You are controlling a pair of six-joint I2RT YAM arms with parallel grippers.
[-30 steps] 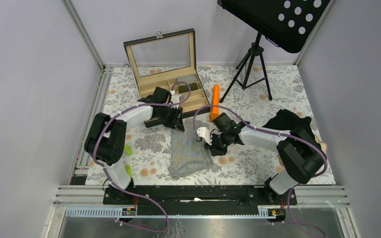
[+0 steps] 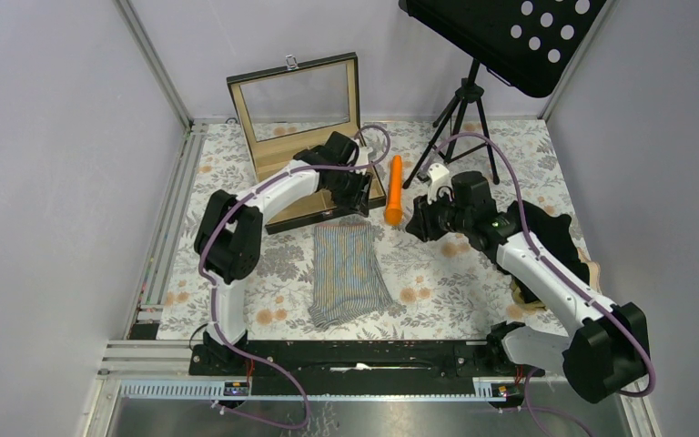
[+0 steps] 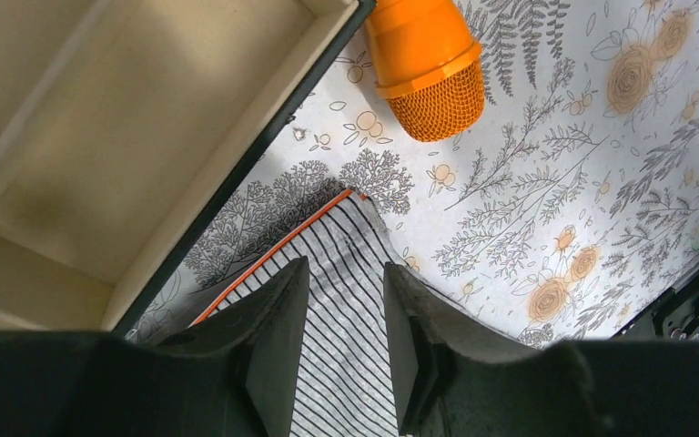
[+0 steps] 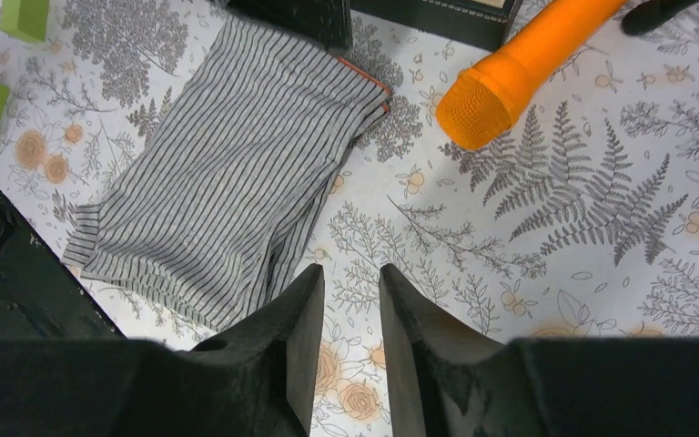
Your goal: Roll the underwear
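Observation:
The striped grey underwear (image 2: 346,273) lies spread on the floral mat in front of the case, with an orange-edged corner at the back, seen as striped cloth (image 3: 337,337) in the left wrist view and whole in the right. My left gripper (image 2: 355,205) is above its back end by the case, part open with nothing visible between the fingers. My right gripper (image 2: 423,223) hangs right of the underwear over bare mat, fingers somewhat apart and empty.
An open wooden-lined case (image 2: 287,214) stands at the back left. An orange microphone (image 2: 394,182) (image 3: 428,64) lies beside it. A black music stand (image 2: 469,96) is at the back right, black cloth (image 2: 555,237) at the right edge.
Both arms have lifted and moved toward the back; the right has also swung rightward off the underwear, the left rightward over the case edge. The underwear looks unchanged.

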